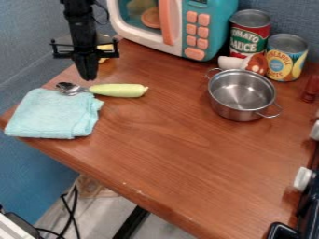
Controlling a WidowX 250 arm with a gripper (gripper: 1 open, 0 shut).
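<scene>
My black gripper (86, 70) hangs at the upper left of the table, its fingers pointing down just above and behind a metal spoon (70, 88); whether it is open or shut is hard to make out. The spoon lies by the back edge of a folded light blue cloth (54, 115). The spoon's pale yellow handle points to the right. Something yellow is partly hidden behind the gripper.
A steel pot (241, 94) stands on the right of the table (187, 168). Behind it are cans (249, 35), small food items and a toy microwave (174, 23). A black appliance lines the right edge. The front middle is clear.
</scene>
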